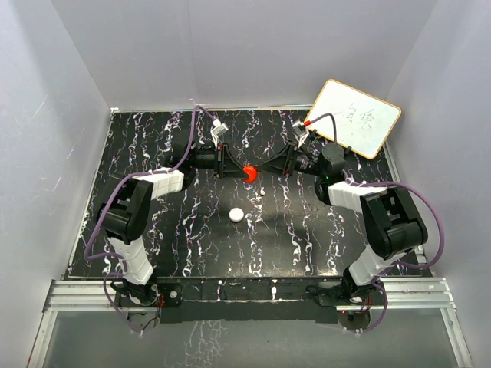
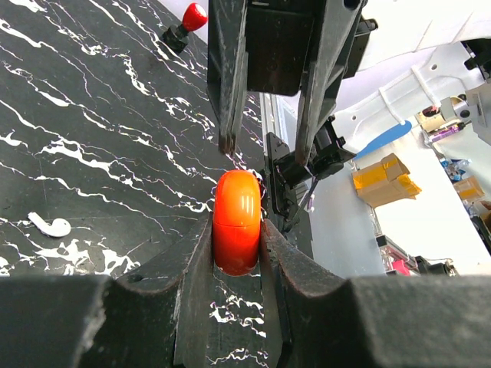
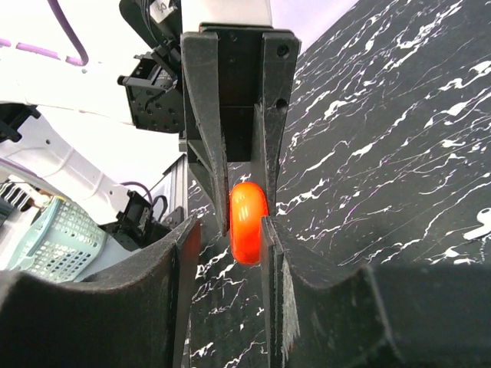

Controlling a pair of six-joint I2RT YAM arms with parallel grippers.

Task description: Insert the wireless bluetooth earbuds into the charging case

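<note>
The orange charging case (image 1: 250,174), rounded and with a seam across it (image 2: 236,222), is held off the table by my left gripper (image 1: 244,173). My left gripper is shut on it. My right gripper (image 1: 261,166) stands open close to the case's right side. In the right wrist view the case (image 3: 247,222) shows between the right fingertips; contact cannot be told. Its lid is not raised. A small white earbud (image 2: 49,225) lies on the table in the left wrist view; in the right wrist view a white piece (image 3: 480,225) is cut off by the edge.
A white round object (image 1: 236,215) lies on the black marbled table toward the front. Near it is a small pale item (image 1: 262,192). A whiteboard (image 1: 353,116) leans at the back right. Much of the table's front half is clear.
</note>
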